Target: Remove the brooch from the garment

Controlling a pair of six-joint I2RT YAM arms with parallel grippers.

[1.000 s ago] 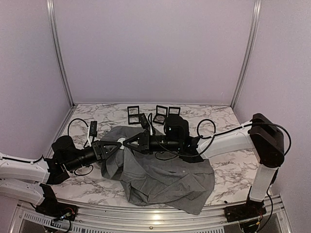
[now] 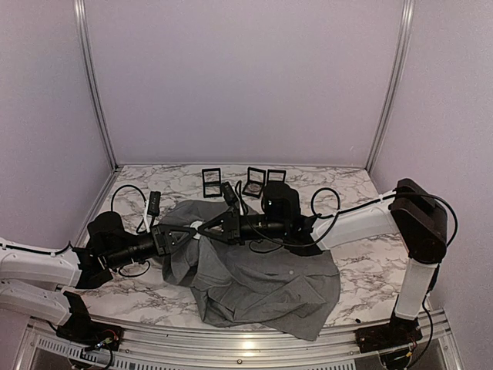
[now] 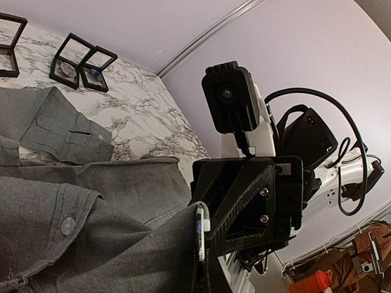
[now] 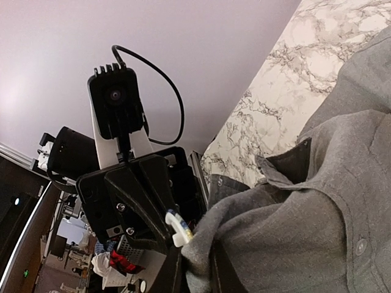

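Observation:
The grey garment [image 2: 266, 289] lies spread on the table, one part raised between my grippers. The brooch [image 2: 197, 225] shows as a small white piece between the two gripper tips. It stands nearly edge-on as a brooch [image 3: 201, 235] in the left wrist view and a white and blue brooch [image 4: 178, 228] in the right wrist view. My left gripper is shut, the brooch right at its tips; whether it is pinched is hidden. My right gripper is part open, with a fold of the garment [image 4: 275, 244] between its fingers.
Several small black-framed cases [image 2: 211, 183] stand open behind the garment. Bare marble tabletop [image 2: 366, 270] shows to the right. The two grippers are very close together, tip to tip, over the garment's left part.
My left gripper has shifted slightly right, bringing its tip closer to the right gripper, and the white brooch has shifted slightly right too. The right arm has barely moved.

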